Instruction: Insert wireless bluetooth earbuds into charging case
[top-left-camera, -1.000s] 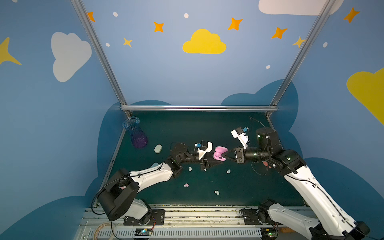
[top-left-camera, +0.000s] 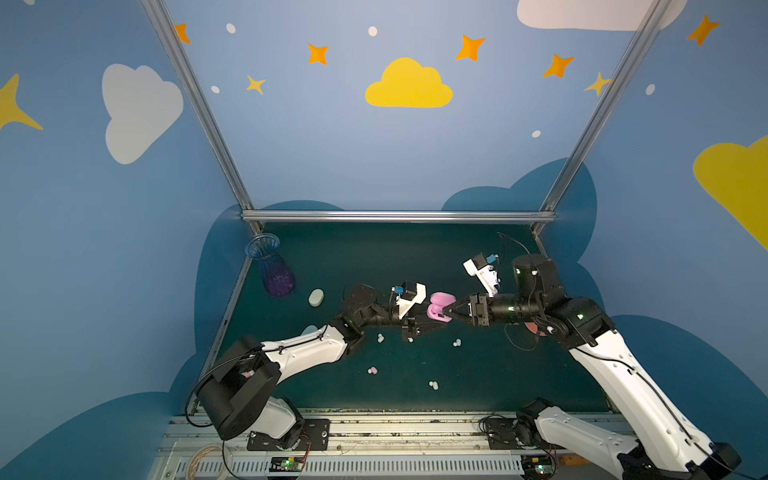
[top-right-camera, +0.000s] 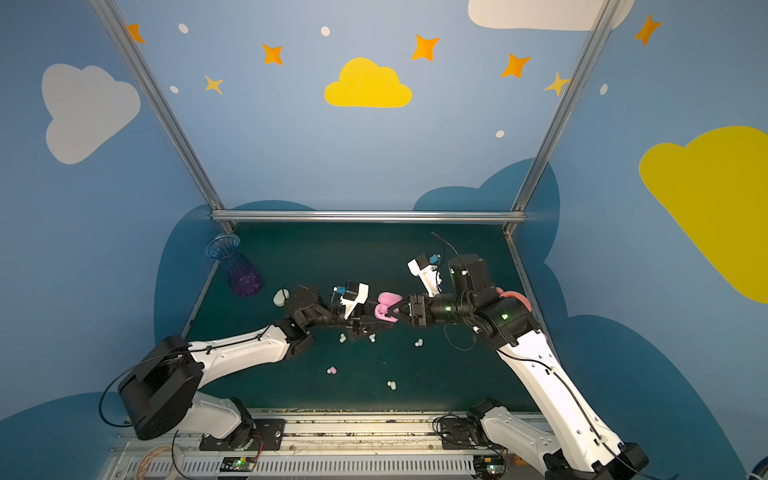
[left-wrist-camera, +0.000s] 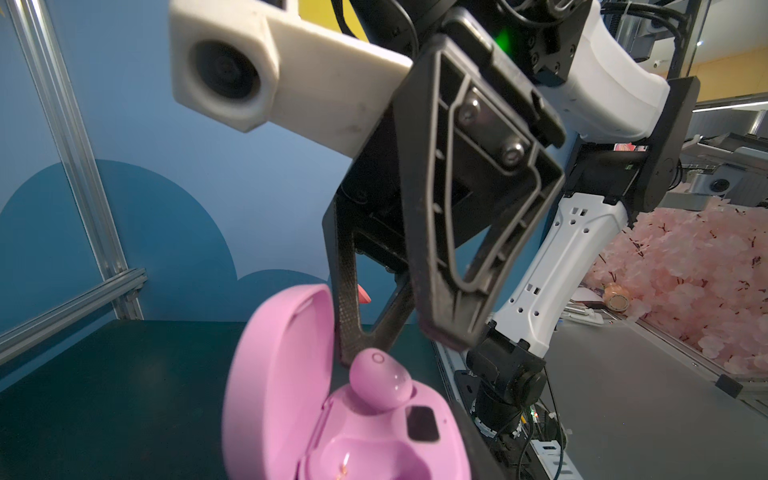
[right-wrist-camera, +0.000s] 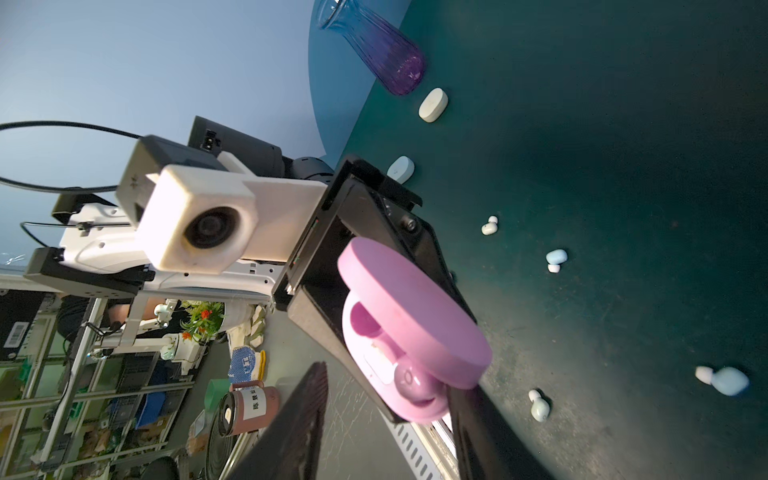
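My left gripper is shut on the pink charging case, which it holds up above the table with the lid open. One pink earbud sits at one of the case's slots, rounded end up; how deep it is seated cannot be told. The other slot looks empty. Close over the case, my right gripper stands open, with its fingertips apart and one of them right beside the earbud. In the right wrist view the same earbud shows under the lid, near the blurred fingers.
Several loose earbuds lie on the green table, among them a pinkish one and a white one. A white case, a pale blue case and a purple vase are at the left. The back of the table is clear.
Both arms stay nearly where they were. The right gripper and the case have shifted only slightly over the last second.
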